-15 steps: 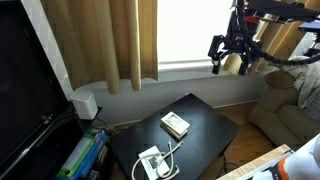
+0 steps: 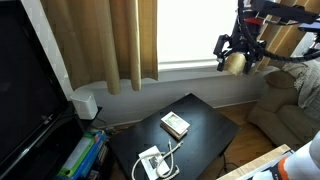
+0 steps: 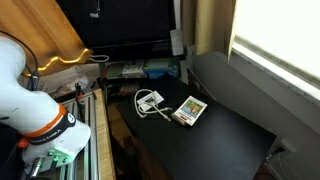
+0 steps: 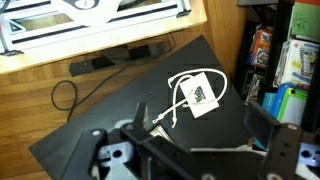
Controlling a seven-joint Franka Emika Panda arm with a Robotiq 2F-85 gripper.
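Observation:
My gripper [image 2: 232, 60] hangs high above the dark table [image 2: 207, 129], well clear of everything on it. Its fingers stand apart, open, in the wrist view; a tan patch shows by them in exterior view 1, and I cannot tell what it is. On the tabletop lies a small pale box or book [image 3: 189, 110] with a picture on its top. Beside it are a white card [image 3: 150, 101] with a dark print and a white cord [image 4: 178, 101] looping over and around the card. The gripper partly hides the box in the wrist view.
Several books and cases [image 4: 292, 103] fill a shelf beside the table. A wooden surface [image 3: 103, 140] carries the arm's base [image 3: 40, 125]. Curtains [image 2: 88, 40] and a bright window [image 2: 186, 30] are behind. Much of the tabletop is bare.
The gripper has shifted slightly right and turned a little in exterior view 1, and a tan patch now shows at its fingers. The items on the table have not moved.

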